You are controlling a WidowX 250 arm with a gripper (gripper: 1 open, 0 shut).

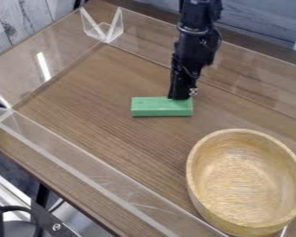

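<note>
My black gripper [180,93] reaches down from the top centre, its tip low at the upper right edge of a flat green block [157,106] that lies on the wooden table [82,120]. The gripper looks shut, with nothing visible between its fingers; whether it touches the block is hard to tell.
A round wooden bowl [243,180] sits at the lower right. Clear plastic pieces stand at the upper left, and a clear strip runs along the left. Black equipment is at the bottom left corner. The left of the table is otherwise open.
</note>
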